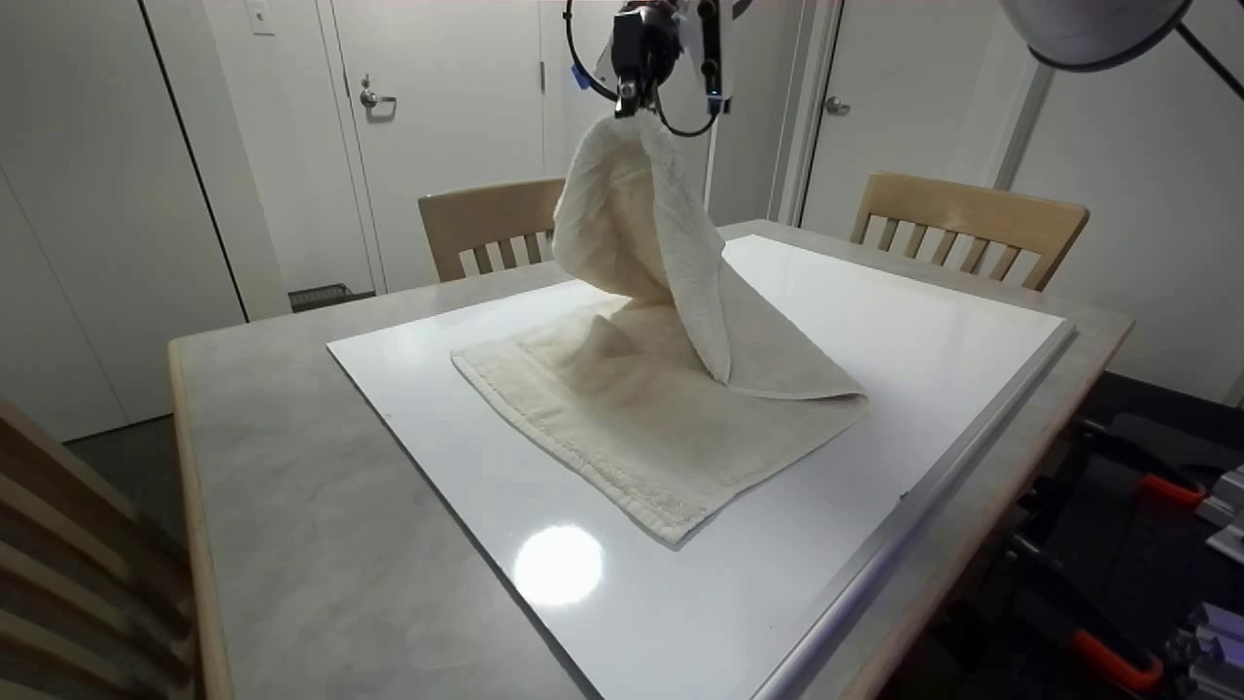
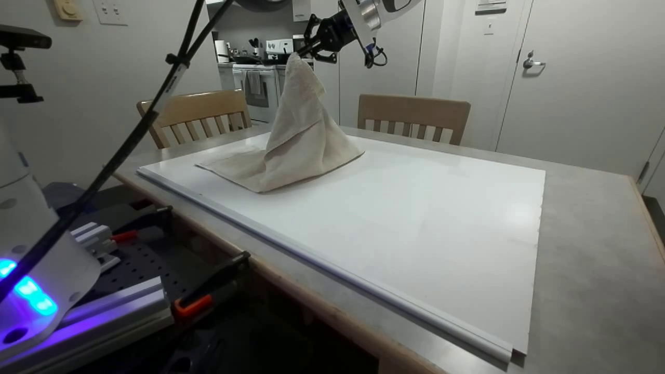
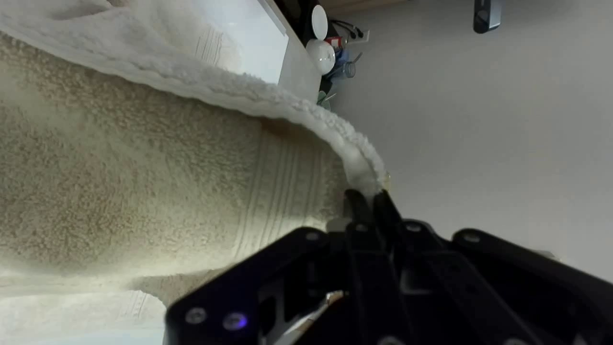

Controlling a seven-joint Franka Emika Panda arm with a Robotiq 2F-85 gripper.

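A cream towel lies partly flat on the white board, while its far part rises in a tall peak. At the top of that peak my gripper is shut on the towel's edge. From the other side, the raised towel forms a steep cone beneath the gripper. In the wrist view the towel's thick hem runs into the closed fingertips of the gripper, and its striped band hangs to the left. Folds hide part of the towel's underside.
The white board covers much of the grey table, with bare room around the towel. A metal rail runs along one board edge. Wooden chairs stand beyond the table, and orange-tipped clamps sit by the robot's base.
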